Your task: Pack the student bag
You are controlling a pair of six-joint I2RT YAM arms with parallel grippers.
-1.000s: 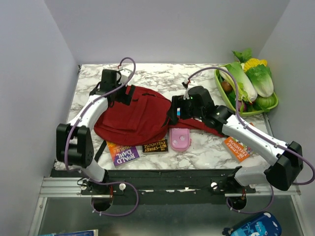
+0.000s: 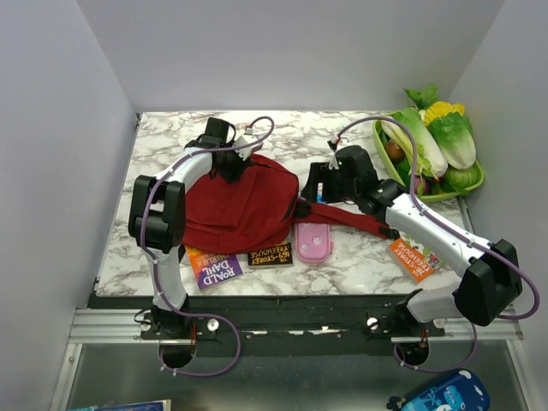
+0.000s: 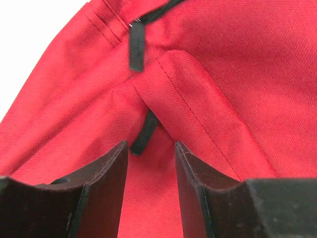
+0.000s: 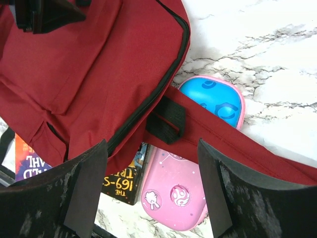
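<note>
The dark red bag (image 2: pixel 244 201) lies flat on the marble table, a strap (image 2: pixel 351 217) running right from it. My left gripper is over the bag's upper part, its fingers part open. A black zipper pull (image 3: pixel 145 133) lies between the fingertips in the left wrist view, with no grip on it to be seen. A second black tab (image 3: pixel 136 46) shows farther up. Above the bag's right edge, my right gripper stands open and empty. Below it are a pink case (image 4: pixel 173 193), a blue case (image 4: pixel 215 99) and a dark book (image 4: pixel 124 181).
A Roald Dahl book (image 2: pixel 212 267) pokes out at the bag's near edge. On the right lie an orange book (image 2: pixel 413 259) and a green basket (image 2: pixel 476 181) of vegetables. A blue pouch (image 2: pixel 445 394) is below the front edge. Clear marble shows at back centre.
The left arm has moved rightward across the bag's upper part. My right gripper has shifted slightly to the right. The books and pink case have stayed in place.
</note>
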